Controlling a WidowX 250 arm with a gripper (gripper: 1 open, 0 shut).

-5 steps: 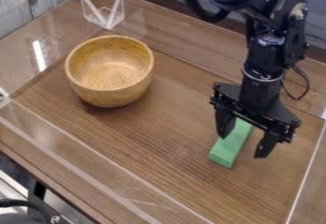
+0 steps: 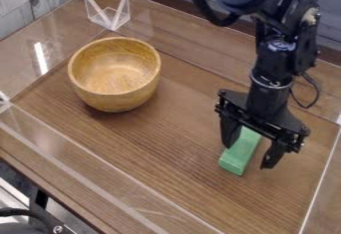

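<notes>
A black gripper stands open, pointing down over a green block at the lower right of the wooden table. Its fingers are spread to the left and right around the upper part of the block. The block lies at a slant, partly hidden by the gripper; whether the fingers touch it cannot be told.
A large yellow bowl sits on the left half of the table. A small clear object stands at the back left. The front left and middle of the table are clear.
The gripper has shifted very slightly, staying over the green block with its fingers apart. Little else differs.
</notes>
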